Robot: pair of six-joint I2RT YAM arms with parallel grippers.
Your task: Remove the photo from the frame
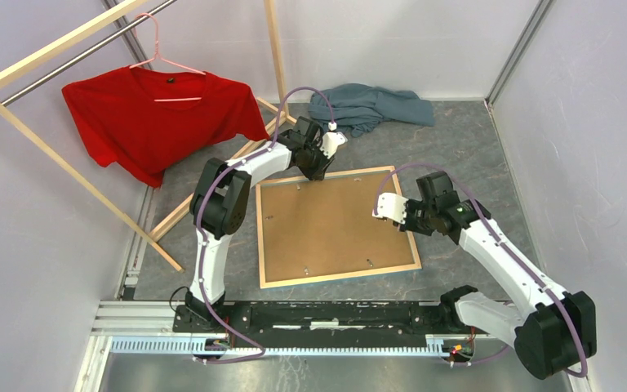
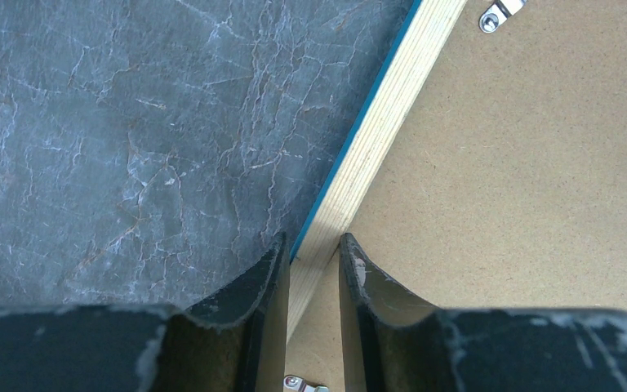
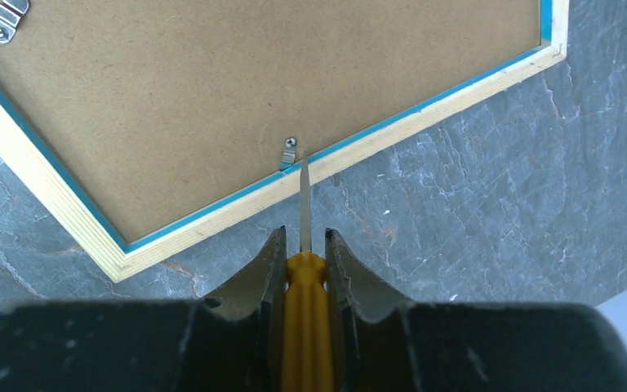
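The picture frame (image 1: 260,245) lies back side up, its pale wooden border around a brown backing board (image 1: 335,224). Small metal clips sit along the board's edges. My left gripper is shut on the far side of the wooden border (image 2: 367,139). In my right gripper is a pointed tool with a yellow handle (image 3: 306,318) and a thin metal blade (image 3: 305,208). The blade crosses the right-hand border, its tip just beside a clip (image 3: 289,153) that reaches the blue inner edge. Whether tip and clip touch, I cannot tell. The photo is hidden.
A red shirt (image 1: 163,114) hangs on a wooden rack (image 1: 65,175) at the left. Blue-grey cloth (image 1: 375,106) lies crumpled at the back. Bare grey floor (image 1: 473,131) surrounds the frame, with walls on both sides.
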